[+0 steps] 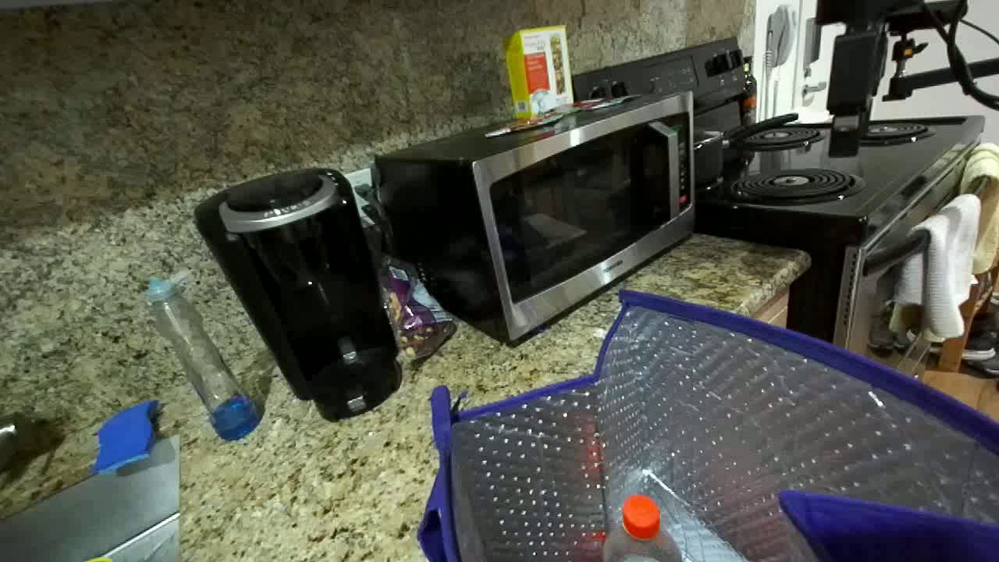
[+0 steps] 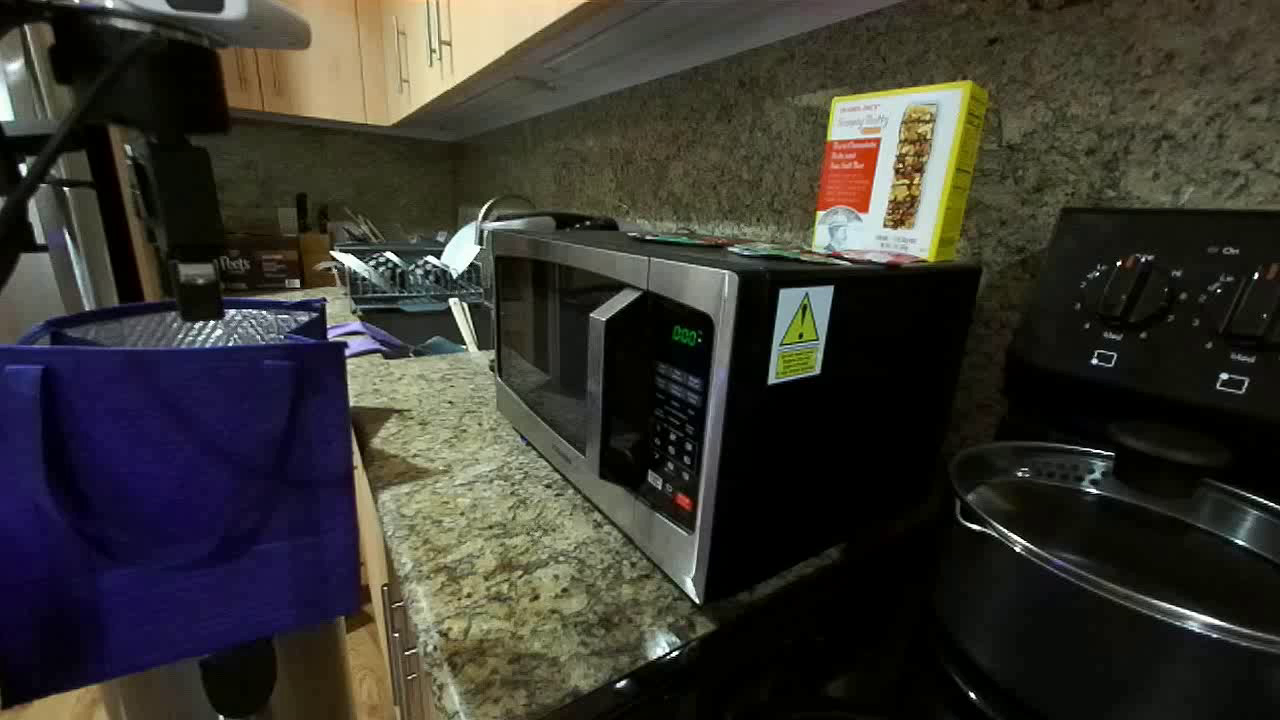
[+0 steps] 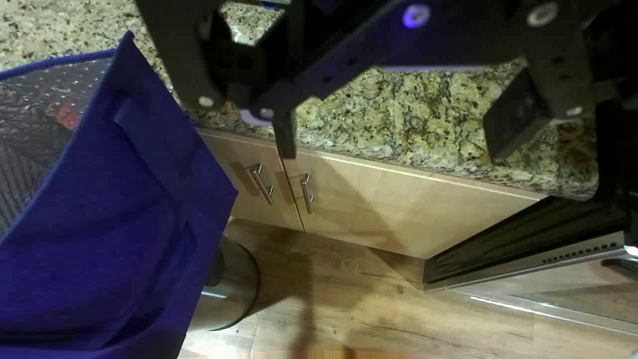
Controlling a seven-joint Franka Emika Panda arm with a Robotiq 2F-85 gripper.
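Note:
My gripper is open, its two fingers wide apart with nothing between them. Below it, the wrist view shows the counter edge and cabinet fronts. To its left there stands a blue insulated bag with a silver lining. Exterior view 1 looks into that bag, where a bottle with an orange cap is partly visible. From the other side, the gripper appears in front of the bag's top edge. How far apart they are in depth is hard to judge.
On the counter are a microwave with a yellow snack box on top, a black coffee maker and a clear bottle with blue liquid. The stove and a lidded pot lie beyond the microwave.

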